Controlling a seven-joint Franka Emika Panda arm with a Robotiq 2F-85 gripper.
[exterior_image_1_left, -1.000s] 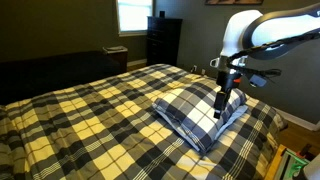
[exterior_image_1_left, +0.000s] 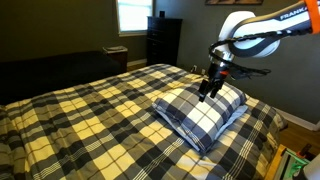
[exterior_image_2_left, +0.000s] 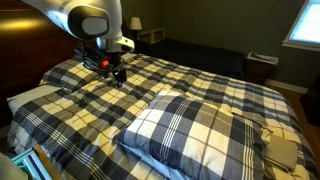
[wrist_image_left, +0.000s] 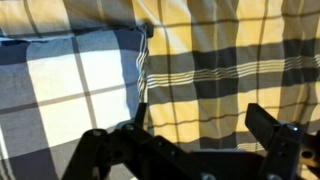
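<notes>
A blue-and-white plaid pillow (exterior_image_1_left: 195, 112) lies on the bed, to the right in exterior view 1 and at the front in exterior view 2. The wrist view shows only the pillow's corner and edge (wrist_image_left: 85, 85) on the left, with bare bedspread (wrist_image_left: 215, 65) to the right. My gripper is open, its dark fingers wide apart with nothing held between them. In exterior view 2 the gripper (exterior_image_2_left: 118, 78) hangs above the bedspread, to the left of the pillow (exterior_image_2_left: 195, 135). Its exact height above the bed cannot be told.
A yellow, black and white plaid bedspread (exterior_image_1_left: 85, 125) covers the bed, with wide free room left of the pillow. A beige object (exterior_image_2_left: 281, 152) lies at the pillow's right in exterior view 2. A dark dresser (exterior_image_1_left: 164, 40) stands at the back.
Between about a second ago and now, my arm has drawn away from the exterior view 1 camera, and the gripper appears higher and slightly farther left there. The pillow looks unmoved.
</notes>
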